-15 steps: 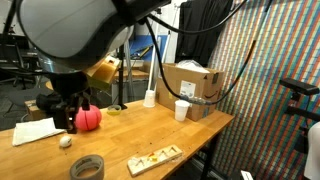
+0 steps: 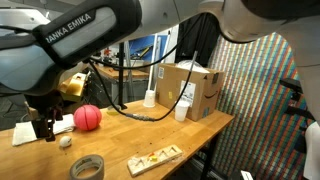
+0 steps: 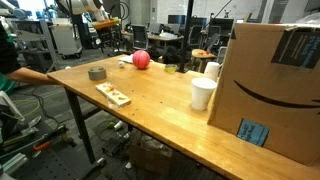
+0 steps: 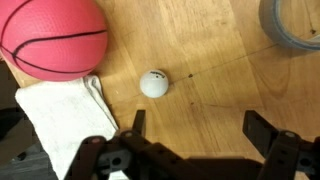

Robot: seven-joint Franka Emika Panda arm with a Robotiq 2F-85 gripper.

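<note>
In the wrist view my gripper stands open above the table, its two dark fingers wide apart with bare wood between them. A small white ball (image 4: 154, 83) lies on the wood a little beyond the left finger. Next to it are a red ball with black lines (image 4: 55, 35) and a white cloth (image 4: 70, 122). Part of a grey roll of tape (image 4: 290, 28) shows at the upper right. From exterior view 1, the gripper (image 2: 43, 128) hangs over the left part of the table, near the cloth (image 2: 62, 125) and left of the small ball (image 2: 65, 142).
A pale wooden block with triangular slots (image 2: 154, 160) lies near the table's front edge. Farther right stand a white cup (image 2: 182, 110) and a large cardboard box (image 2: 205, 90). A yellow object (image 3: 170, 68) sits behind the red ball. The middle of the table is mostly clear.
My arm has swung leftward in exterior view 1, carrying the open gripper from in front of the red ball to above the cloth's side. The objects on the table have stayed where they were.
</note>
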